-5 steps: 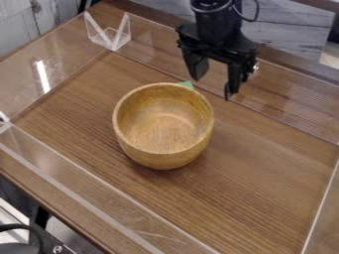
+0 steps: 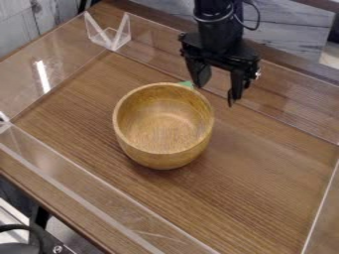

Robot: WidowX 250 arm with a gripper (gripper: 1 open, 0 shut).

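My black gripper (image 2: 213, 77) hangs from the top centre of the camera view, above and behind a tan wooden bowl (image 2: 162, 136). Its two fingers are spread open, with nothing seen held between them. A small green object (image 2: 187, 85) lies just behind the bowl, close below the gripper's left side and partly hidden; what it is cannot be told.
A clear wire-like or acrylic stand (image 2: 109, 32) sits at the back left. The wooden table (image 2: 245, 189) is bare to the right and in front. Cables show at the lower left edge.
The gripper has shifted and turned slightly over the last second, staying above the area behind the bowl. The bowl and green object are in the same places.
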